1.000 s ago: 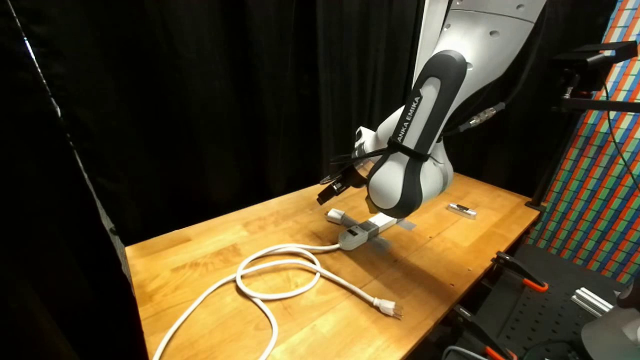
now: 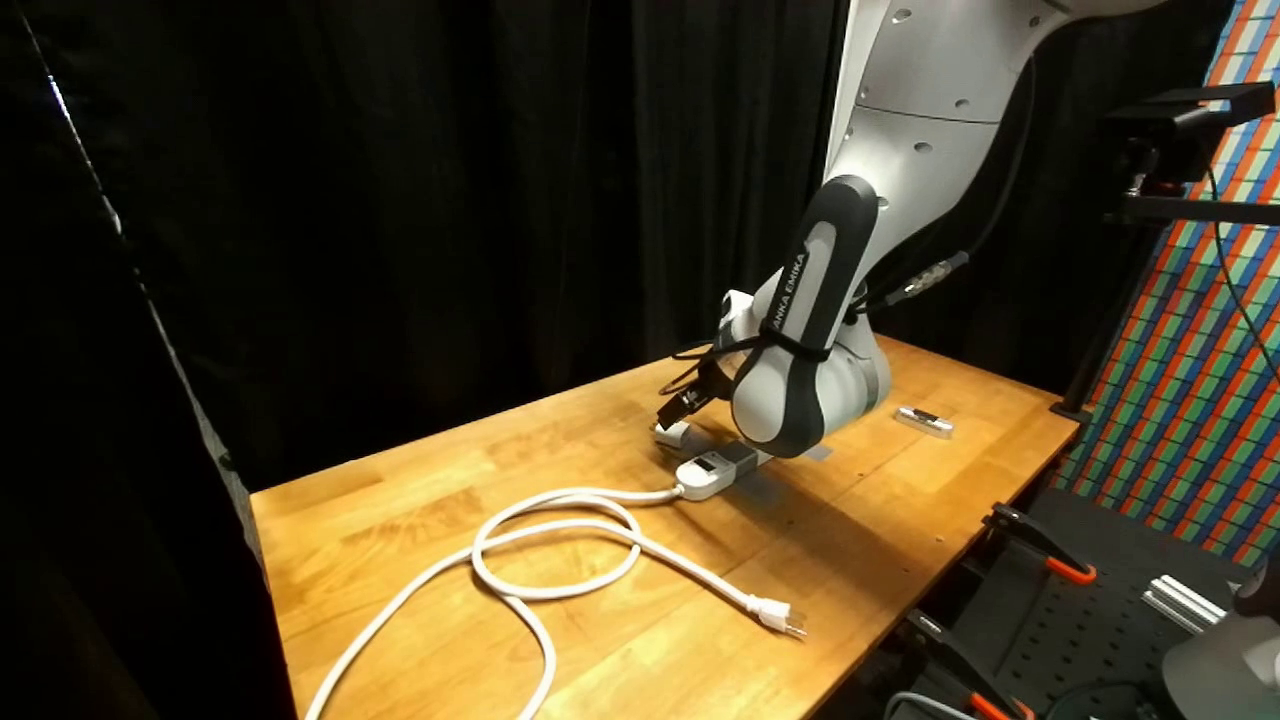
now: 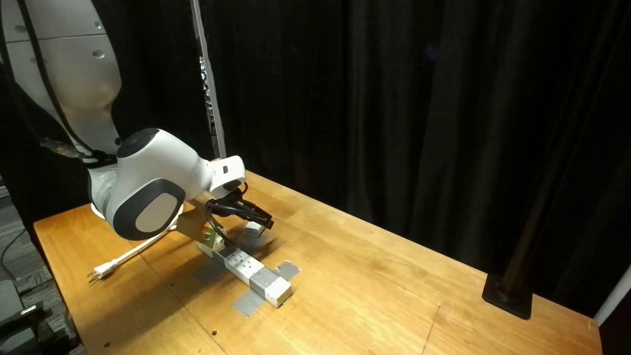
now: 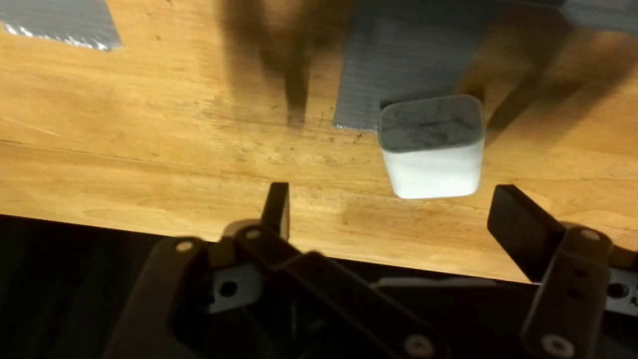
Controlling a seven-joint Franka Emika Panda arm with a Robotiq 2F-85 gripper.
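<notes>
In the wrist view my gripper is open, its two fingers wide apart with nothing between them. A small white adapter (image 4: 435,173) with a grey face lies on the table just ahead of the fingertips, nearer the right finger (image 4: 520,230). In exterior view 1 the gripper (image 2: 674,414) is low over the same adapter (image 2: 674,436); whether they touch cannot be made out. Alongside is a white and grey power strip (image 2: 705,475), taped down, with its outlets (image 3: 243,264) facing up in exterior view 2. The arm hides part of the strip.
A white cord (image 2: 564,592) loops over the table's near left, ending in a plug (image 2: 776,614). A small silver item (image 2: 924,421) lies toward the right. Grey tape (image 3: 248,302) flanks the strip. Much of the tabletop (image 3: 378,278) right of it is clear in exterior view 2.
My arm has come down, bringing the gripper lower and slightly right in exterior view 1, close to the adapter. The cord, strip and adapter appear unmoved.
</notes>
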